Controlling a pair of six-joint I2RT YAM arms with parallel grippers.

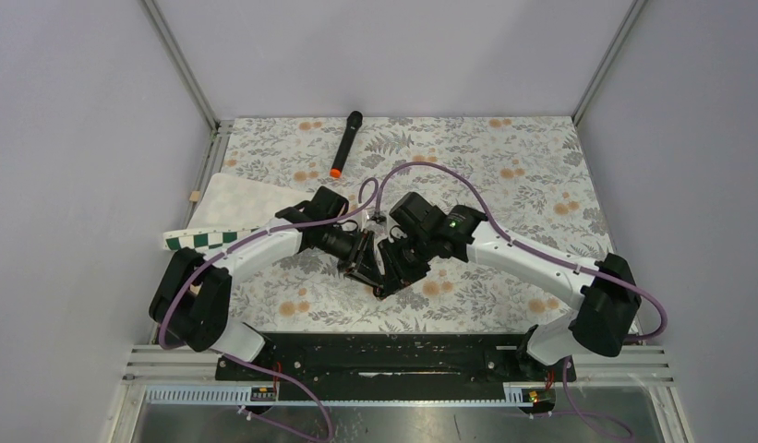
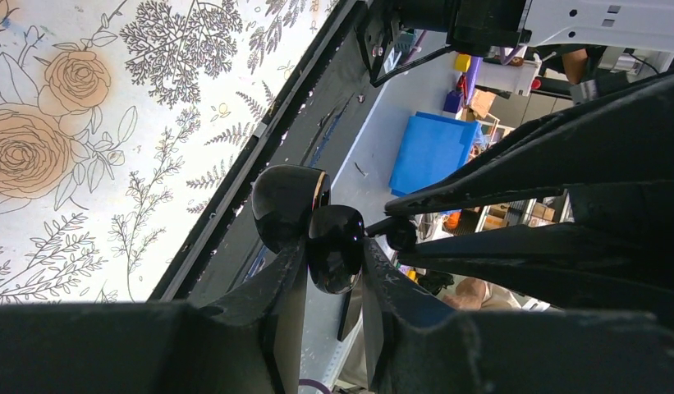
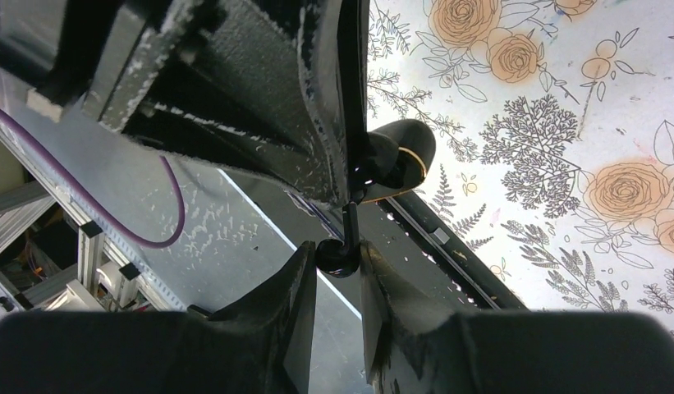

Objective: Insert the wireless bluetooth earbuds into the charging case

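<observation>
In the left wrist view my left gripper is shut on the glossy black charging case (image 2: 335, 234), whose open lid (image 2: 280, 197) has a gold rim. In the right wrist view my right gripper is shut on a black earbud (image 3: 335, 259), its stem pointing up toward the case (image 3: 407, 148), which is largely hidden by the left gripper. In the top view both grippers meet low over the front middle of the floral table; I cannot tell whether earbud and case touch.
A black microphone (image 1: 347, 138) with an orange end lies at the back. A pale board (image 1: 236, 198) with a green-checked edge is at the left. The table's front edge (image 1: 384, 334) is just below the grippers; the back and right are largely clear.
</observation>
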